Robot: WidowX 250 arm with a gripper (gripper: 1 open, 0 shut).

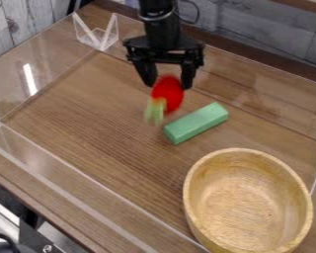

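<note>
A black robot arm with its gripper (165,69) stands at the top centre of the camera view, above a red object with a pale green top (166,95), which looks blurred. A green block (196,123) lies just to the lower right of it. I cannot tell whether the fingers are open or shut, or whether they touch the red object.
A large yellow round bowl (247,203) fills the lower right of the wooden table. A white plastic stand (98,30) is at the back left. The left and middle front of the table are clear.
</note>
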